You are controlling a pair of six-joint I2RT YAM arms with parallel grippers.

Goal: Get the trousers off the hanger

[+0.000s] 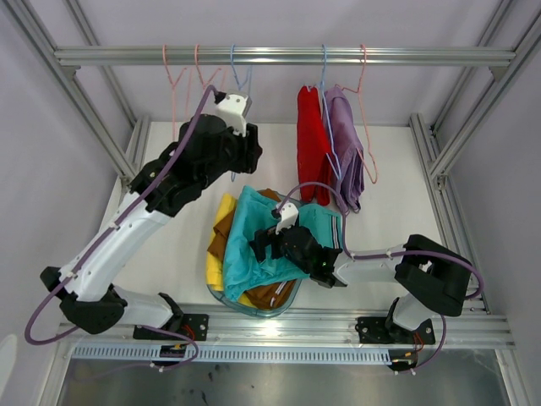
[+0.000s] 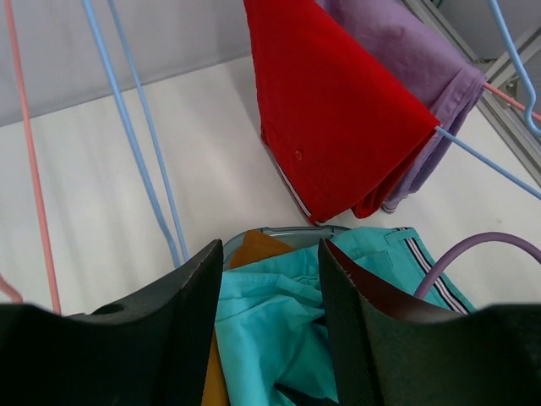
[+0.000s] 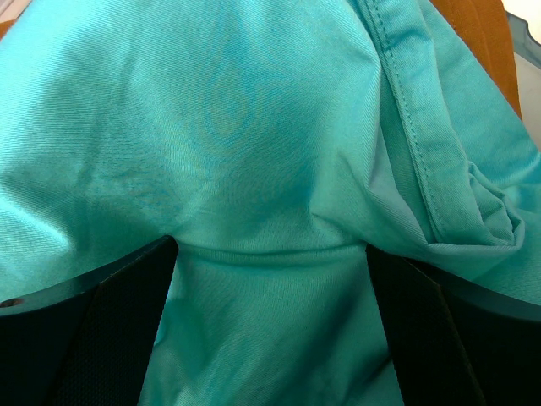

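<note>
Red trousers and purple trousers hang on hangers at the right of the rail. My left gripper is raised before the empty left hangers, left of the red trousers; in its wrist view the two fingers stand apart with nothing visible held. My right gripper rests down in turquoise cloth in the basket; in the right wrist view its fingertips are wide apart, sunk into the fabric.
The basket also holds yellow and brown clothes. Several empty pink and blue hangers hang from the rail. The white floor is clear either side of the basket.
</note>
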